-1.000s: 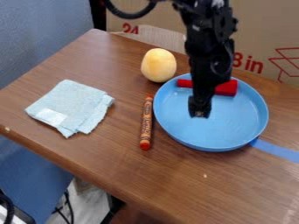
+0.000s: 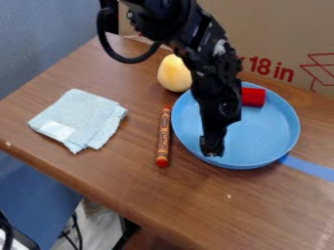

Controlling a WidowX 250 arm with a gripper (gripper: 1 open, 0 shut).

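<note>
The black gripper [image 2: 212, 145] is low over the left part of a blue plate [image 2: 268, 132]; I cannot tell whether its fingers are open or shut. A red block [image 2: 253, 96] lies at the back of the plate, partly hidden by the arm. An orange stick-like tube [image 2: 164, 137] lies on the table just left of the plate. A pale yellow pear-like object [image 2: 174, 73] stands behind, partly covered by the arm.
A folded light blue cloth [image 2: 77, 120] lies at the left of the wooden table [image 2: 104, 181]. A cardboard box [image 2: 294, 39] stands at the back. Blue tape runs right of the plate.
The gripper has moved left and down toward the front of the plate, and the arm now covers more of the red block.
</note>
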